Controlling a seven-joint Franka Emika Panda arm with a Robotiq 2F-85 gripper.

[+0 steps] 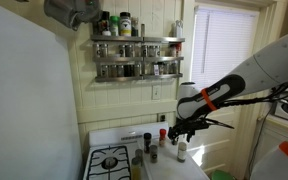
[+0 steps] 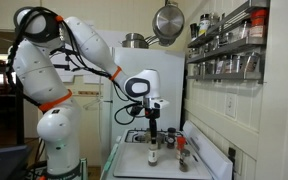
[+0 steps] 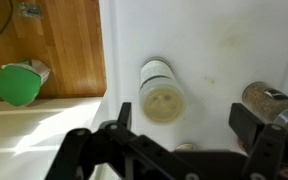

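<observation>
A white bottle with a pale round lid stands upright on the white counter in the wrist view. It also shows as a white bottle below the hand in exterior view 1 and as a white bottle in exterior view 2. My gripper is open, its dark fingers spread to either side of the lid as seen from above. Exterior view 1 has the gripper above the bottle, with a gap between them. Nothing is held.
Glass spice jars lie close right of the bottle in the wrist view. Several jars stand near the stove. Wall shelves hold more jars. A green-lidded container is off the counter. The counter beyond the bottle is clear.
</observation>
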